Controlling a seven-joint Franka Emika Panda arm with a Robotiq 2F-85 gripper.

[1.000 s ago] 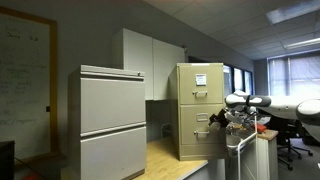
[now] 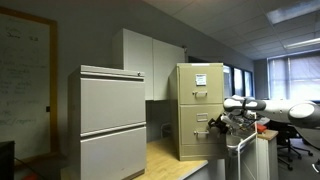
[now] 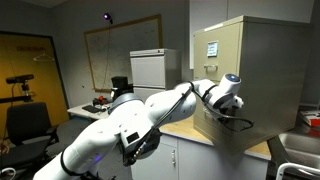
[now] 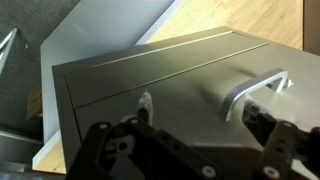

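Note:
A tan metal filing cabinet [image 2: 184, 107] stands on the wooden counter, its drawers closed, with a silver handle [image 4: 240, 98] on the drawer face close to my gripper. In the wrist view my gripper is open, its fingers spread apart at the bottom of the frame. The handle lies nearer the right finger [image 4: 259, 122], and part of it is hidden there; whether they touch I cannot tell. Exterior view 1 has the gripper at the right side of the lower drawer. The arm [image 3: 165, 105] reaches to the cabinet front in exterior view 2.
A grey two-drawer cabinet [image 2: 107, 125] stands farther left on the wooden counter [image 2: 163, 157]. Behind are wall cabinets [image 2: 150, 65]. A sink [image 3: 302, 150] lies to the right of the tan cabinet in exterior view 2.
Over the last second my gripper has come slightly lower at the cabinet's right side. The cabinet and its drawers look unchanged.

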